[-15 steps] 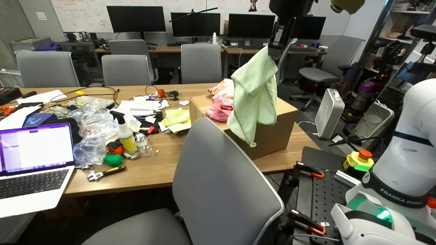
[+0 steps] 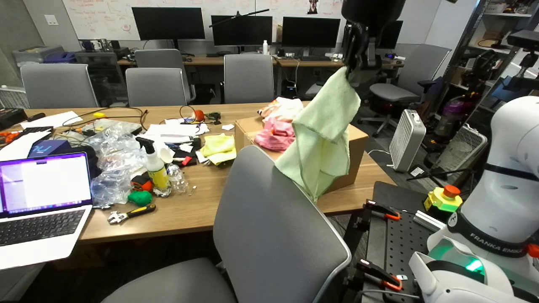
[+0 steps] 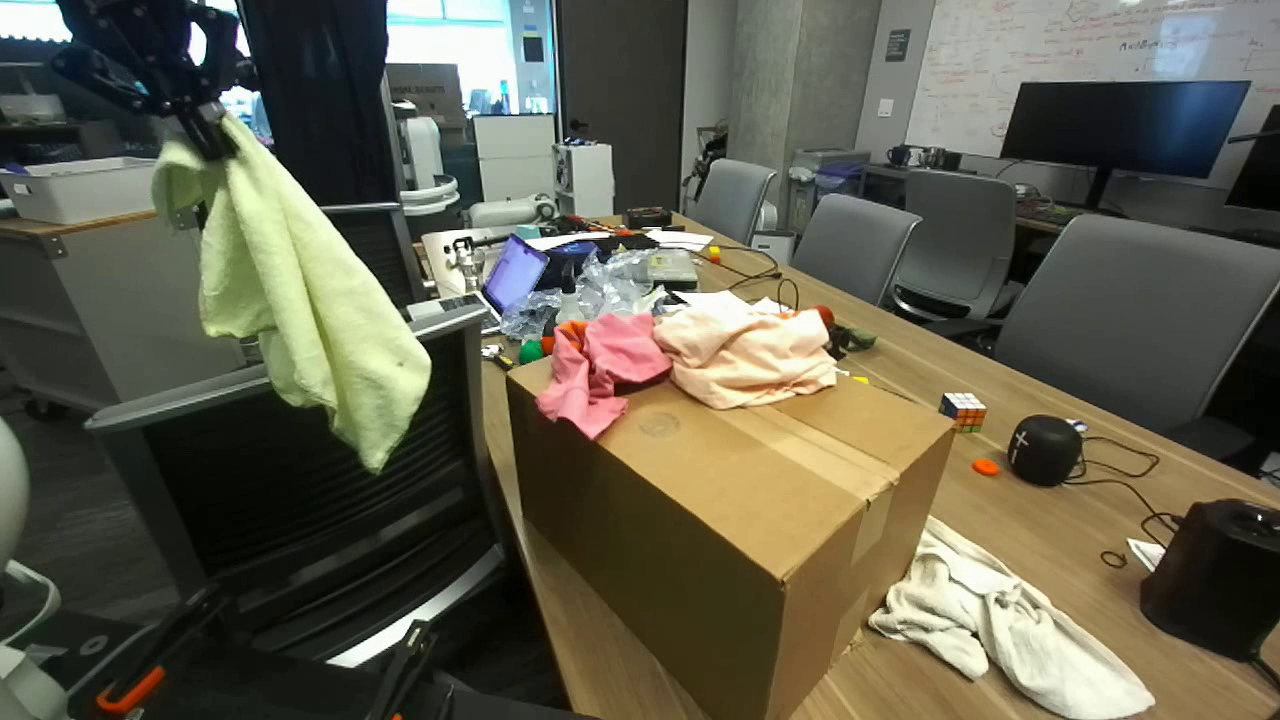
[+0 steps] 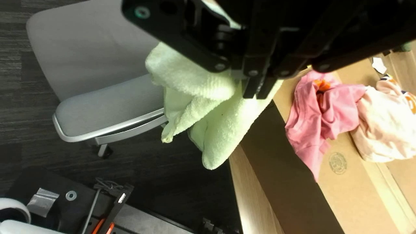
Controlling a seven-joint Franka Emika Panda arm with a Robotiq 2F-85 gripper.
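Note:
A pale green cloth (image 2: 323, 128) hangs in loose folds from my gripper, which is shut on its upper part. In exterior view 2 the cloth (image 3: 306, 300) dangles in the air above the grey chair's back, left of the cardboard box, its lowest corner pointing down and right. My gripper (image 3: 210, 132) is at the upper left there. Seen from the wrist, the cloth (image 4: 218, 128) spreads below and left of the dark fingertips (image 4: 249, 91). A pink cloth (image 3: 606, 366) and a peach cloth (image 3: 744, 348) lie on top of the cardboard box (image 3: 720, 480).
A grey chair (image 2: 273, 222) stands at the table's near side, close to the hanging cloth. On the table (image 2: 202, 202) lie a yellow cloth (image 2: 218, 148), a spray bottle (image 2: 156, 169), a wrench (image 2: 132, 213) and a laptop (image 2: 43, 202). A white cloth (image 3: 1008, 624) rests beside the box.
In exterior view 1 my gripper has shifted slightly right, carrying the green cloth. The cloth has swung, and its lower corner hangs lower, by the chair's back.

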